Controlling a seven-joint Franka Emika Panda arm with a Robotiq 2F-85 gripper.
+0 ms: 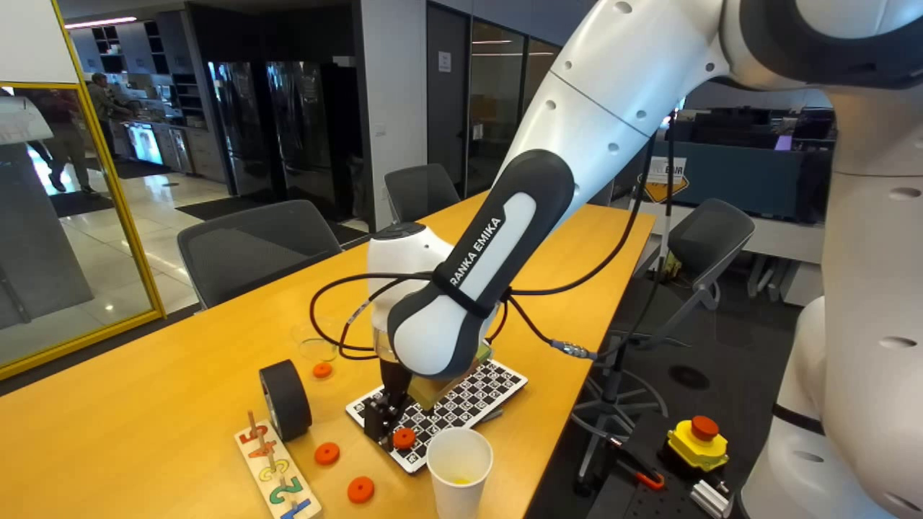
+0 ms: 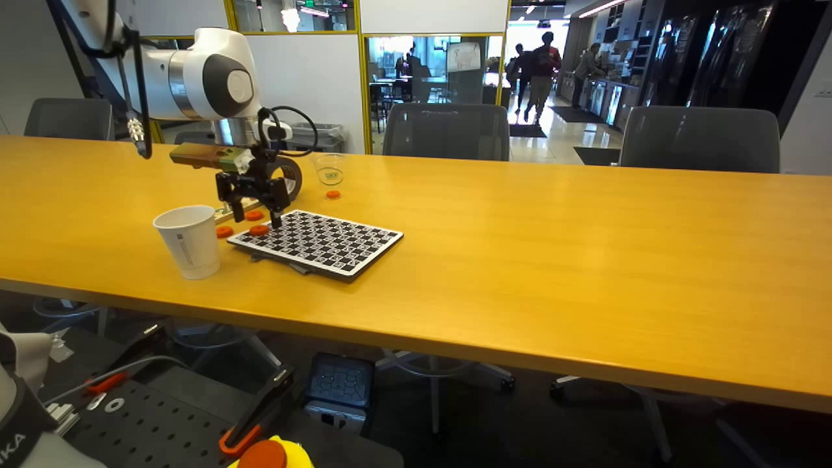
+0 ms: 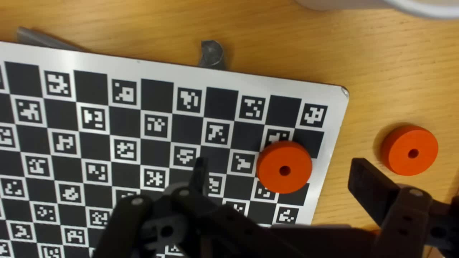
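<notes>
An orange disc (image 3: 284,167) with a hole in its middle lies on the black-and-white checkered board (image 3: 161,129), near one corner. My gripper is open above it; the disc sits between the spread fingers in the wrist view, slightly closer to the right one, with neither seen touching it. Exterior view 2 has the gripper (image 2: 255,215) just over the board's left corner. A second disc (image 3: 409,150) lies on the bare table past the board's edge. More orange discs (image 1: 327,453) are on the table beside the wooden number board with pegs (image 1: 278,474).
A white paper cup (image 1: 459,471) stands close to the board's near corner. Beside the number board, a black roll (image 1: 285,399) is on its edge. A clear cup (image 2: 329,170) stands farther back. The table's right half in exterior view 2 is clear.
</notes>
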